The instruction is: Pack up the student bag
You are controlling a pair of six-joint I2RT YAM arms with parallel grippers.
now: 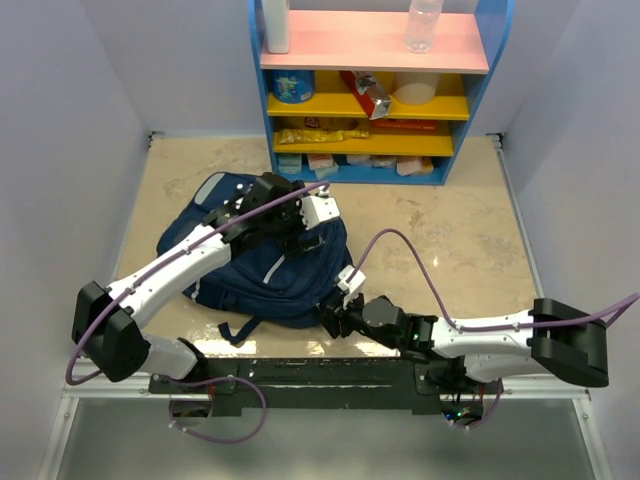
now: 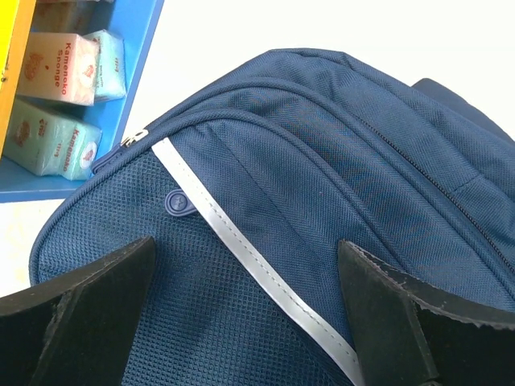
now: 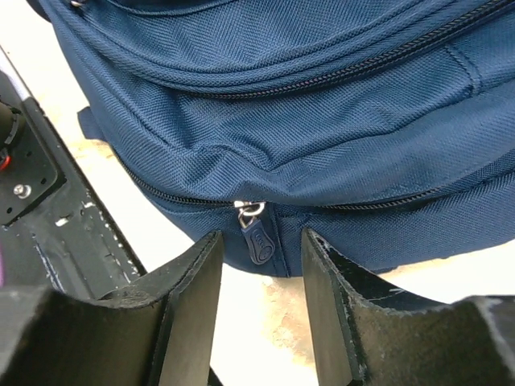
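Observation:
A dark blue bag [image 1: 262,285] lies on the left half of the table, partly covered by my left arm. Over its upper part is my left gripper [image 1: 310,238]; in the left wrist view its open fingers [image 2: 127,277] straddle a grey strip [image 2: 249,259] on the fabric, gripping nothing. At the bag's front right corner stands my right gripper, open. A zipper pull [image 3: 257,243] with a blue fabric tab hangs between its fingers in the right wrist view, not clamped. The zipper [image 3: 386,203] runs along the bag's edge.
A blue shelf unit [image 1: 258,100] at the back holds a red box [image 1: 367,95], a yellow packet [image 1: 322,136], small tissue packs [image 2: 58,68] and a clear bottle [image 1: 423,25]. Table space right of the bag is clear.

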